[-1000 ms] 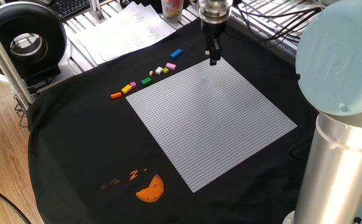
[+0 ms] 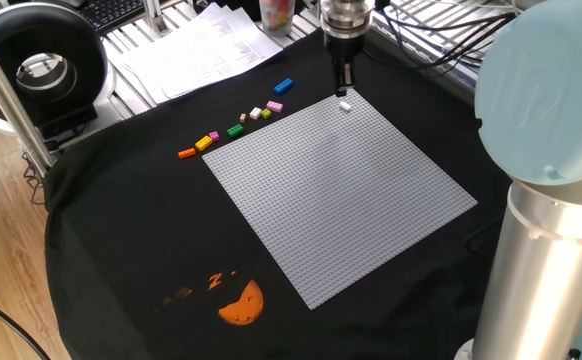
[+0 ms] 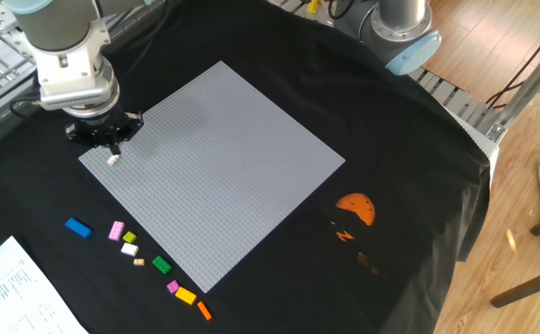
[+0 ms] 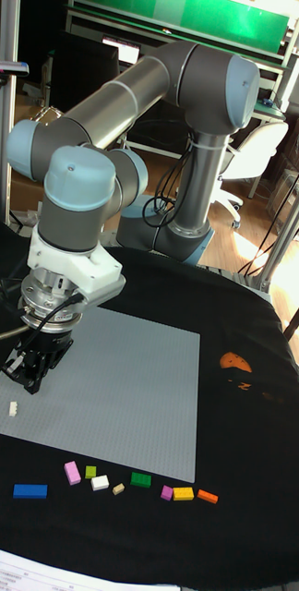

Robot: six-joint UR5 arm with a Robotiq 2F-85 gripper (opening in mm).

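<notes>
A small white brick shows at the corner of the grey baseplate nearest the papers. My gripper is just above it, pointing down. From the opposite side, the brick appears right below the dark fingertips. In the third view the brick shows against the plate, with a small gap from the gripper. It looks clear of the fingers there, though exact contact is hard to judge. The fingers are too dark and small to tell whether they are open or shut.
Beyond one plate edge lies a row of loose bricks on the black cloth, including a blue brick, a green brick and an orange brick. Paper sheets lie behind them. The rest of the baseplate is bare.
The fingertips have risen slightly off the plate corner. The white brick, hardly visible behind or under them before, now shows plainly beneath them. The loose bricks have not moved.
</notes>
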